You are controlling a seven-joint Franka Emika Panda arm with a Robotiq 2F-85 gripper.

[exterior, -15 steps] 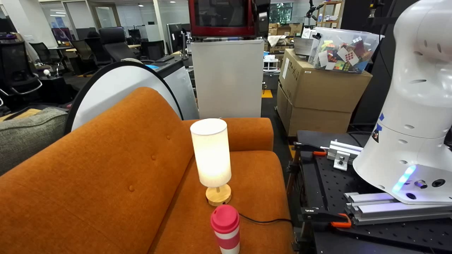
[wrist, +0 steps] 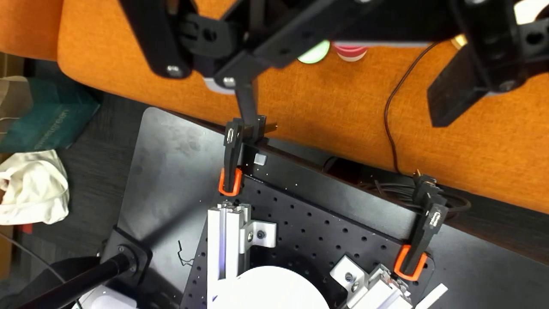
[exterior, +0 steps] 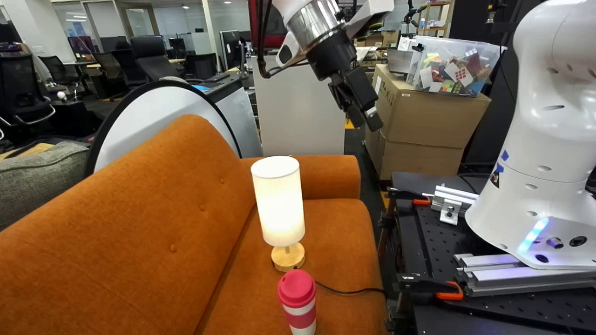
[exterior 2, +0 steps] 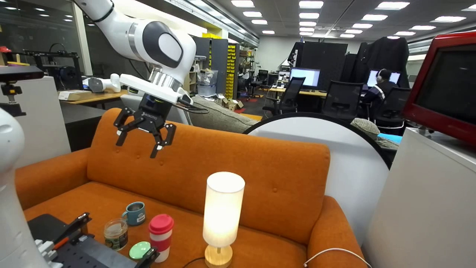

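Observation:
High above the orange sofa hangs my gripper (exterior 2: 136, 149), open, its fingers spread wide with nothing between them. In exterior view 1 the same gripper (exterior: 373, 118) shows edge-on, above and to the right of the lit lamp (exterior: 277, 201). The lamp (exterior 2: 223, 210) stands upright on the seat, its wooden base bare. Left of it in exterior view 2 are a red-and-white lidded cup (exterior 2: 161, 234), a green lid (exterior 2: 140, 250), a glass jar (exterior 2: 116, 234) and a blue mug (exterior 2: 135, 213). From the wrist, the green lid (wrist: 315, 52) and part of the cup (wrist: 351, 52) appear behind the gripper linkage.
The sofa (exterior 2: 276, 187) has a tall backrest and arms at both ends. A black cable (wrist: 389, 118) runs from the seat towards the robot's table. Clamps (wrist: 232, 159) stick up along the table edge. Air around the gripper is clear.
In exterior view 1 the arm's wrist and gripper have come into view at the top, above the sofa's far end. The lamp and cup have not moved.

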